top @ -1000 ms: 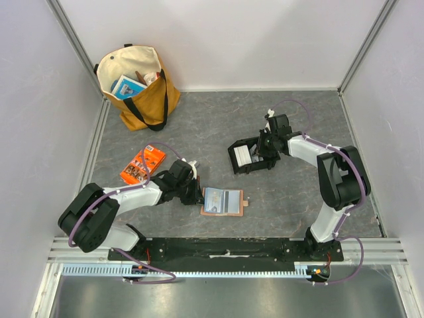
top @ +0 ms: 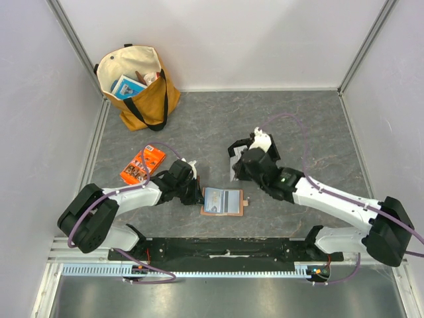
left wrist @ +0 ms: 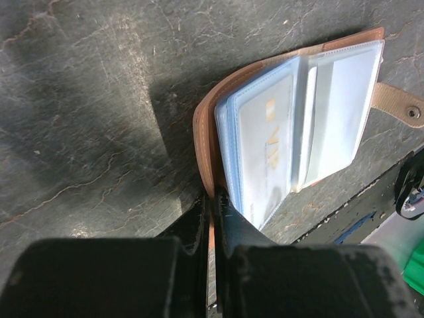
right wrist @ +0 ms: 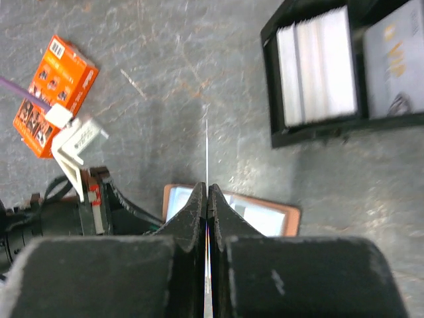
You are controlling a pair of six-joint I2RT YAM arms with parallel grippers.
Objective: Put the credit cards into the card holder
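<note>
The brown card holder lies spread on the table at the front middle, its clear sleeves facing up. My left gripper is shut on the leather rim at its left side. Seen almost edge-on as a thin pale line, a card stands between the fingers of my right gripper, which is shut on it. In the top view that gripper is between the tray and the holder, the card apart from the sleeves. More cards sit in the black tray, partly hidden by the right arm from above.
An orange box lies left of the holder. At the back left stands a yellow bag with things inside. The holder's strap sticks out on its right. Bare table surrounds the tray.
My right gripper has moved from the tray forward and left to near the holder. The left gripper and holder have stayed put.
</note>
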